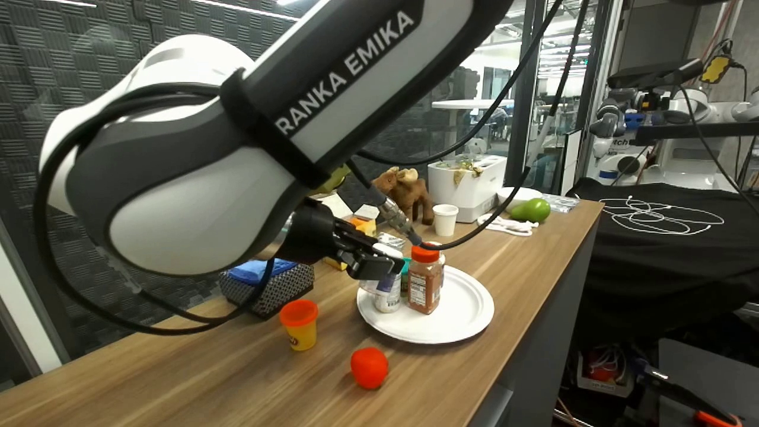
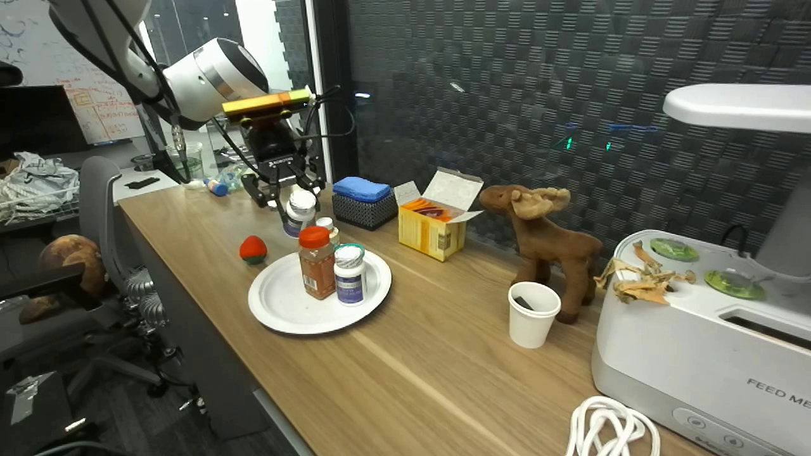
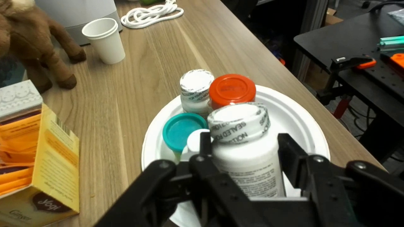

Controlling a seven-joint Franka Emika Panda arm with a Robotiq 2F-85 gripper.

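In the wrist view my gripper is shut on a white bottle with a printed seal band round its cap. The second exterior view shows this bottle held up at the plate's far side, past the other containers. Beneath it lies a white plate. On the plate stand a red-capped spice jar, another white bottle with a purple label, a teal-lidded container and a small white-capped one. From the first exterior view, the gripper partly hides the held bottle.
Near the plate are a red ball-like object and an orange-lidded yellow tub. A tea box, a plush moose and a paper cup line the wall side. Bare wood lies left of the tub.
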